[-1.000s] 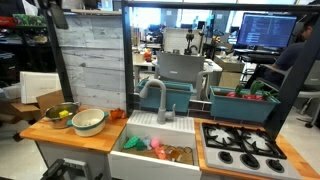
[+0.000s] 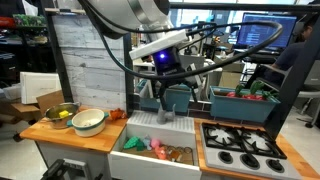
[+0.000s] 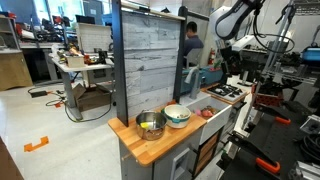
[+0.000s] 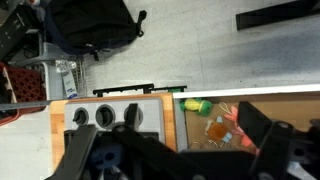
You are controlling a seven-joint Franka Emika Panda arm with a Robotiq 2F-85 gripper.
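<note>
In the wrist view my gripper is seen from behind, its dark fingers (image 4: 242, 114) spread apart with nothing showing between them. Below it lie the stove's edge and the white sink basin (image 2: 128, 164). The basin holds a green item (image 4: 195, 105), an orange piece (image 4: 215, 130) and a red piece (image 4: 234, 117). My arm crosses high over the counter in exterior view 1, where the fingertips are hard to make out. A cream bowl (image 2: 89, 122) and a metal pot (image 2: 60, 113) stand on the left wooden counter.
Right of the basin is a black-topped stove (image 2: 245, 140) with knobs in front. A grey faucet (image 2: 180, 100) rises behind the basin. Farther back sits a teal bin (image 2: 240, 106) with red and green things. A dark upright frame post (image 3: 118, 70) borders the counter.
My arm has come in from the upper left of exterior view 1 and swung right, now stretching across above the basin and stove. The things on the counter look unmoved.
</note>
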